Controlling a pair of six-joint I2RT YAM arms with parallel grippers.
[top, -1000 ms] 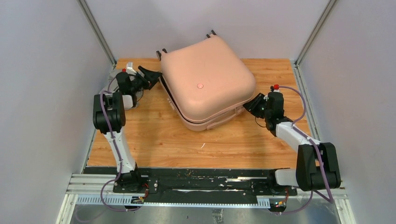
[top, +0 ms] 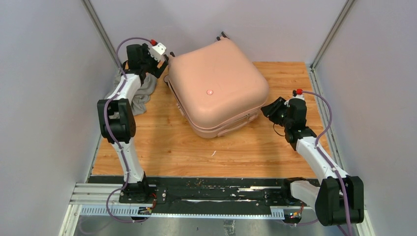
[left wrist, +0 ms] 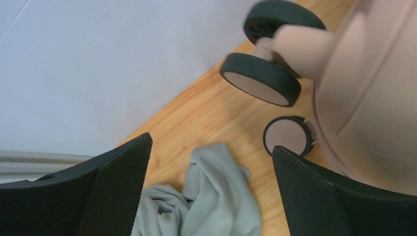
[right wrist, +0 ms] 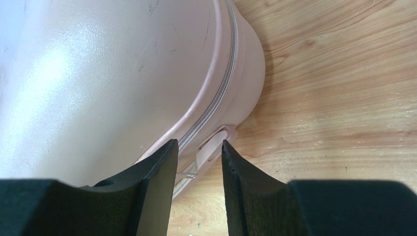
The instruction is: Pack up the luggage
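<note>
A large pink hard-shell suitcase lies on its side in the middle of the wooden board, lid down over the base. My left gripper is open beside its back-left wheels, with nothing between the fingers. A grey cloth lies below it at the back left. My right gripper is at the front-right edge, fingers a little apart and empty; in the right wrist view the zipper and pink handle are just beyond its fingertips.
Walls enclose the board at back and sides. Bare wood is clear in front of the suitcase and along the right.
My left gripper has moved toward the back, closer to the wheels. My right arm has drawn slightly back to the right. The suitcase's lid seam looks less gaped.
</note>
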